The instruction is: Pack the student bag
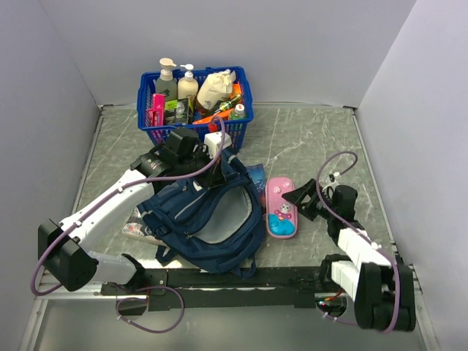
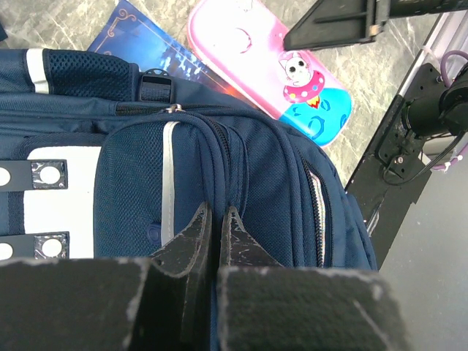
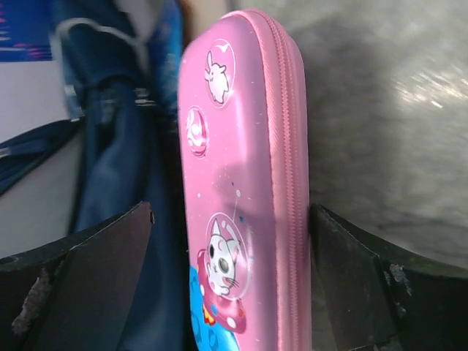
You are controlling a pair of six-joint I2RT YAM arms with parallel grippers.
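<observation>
The navy backpack (image 1: 227, 256) lies open on the grey floor panel, its pale lining showing in the top view. My left gripper is shut on its top fabric edge. Right of it lies the pink cat pencil case (image 1: 280, 201), with my right gripper low over it, part open, its fingers on either side of the case (image 3: 234, 161); whether they touch it is unclear. A blue printed booklet (image 2: 139, 44) lies partly under the bag and case.
A blue basket (image 1: 145, 99) full of bottles and packets stands at the back. Bare marble-look surface (image 1: 307, 131) lies at back right. Walls flank both sides.
</observation>
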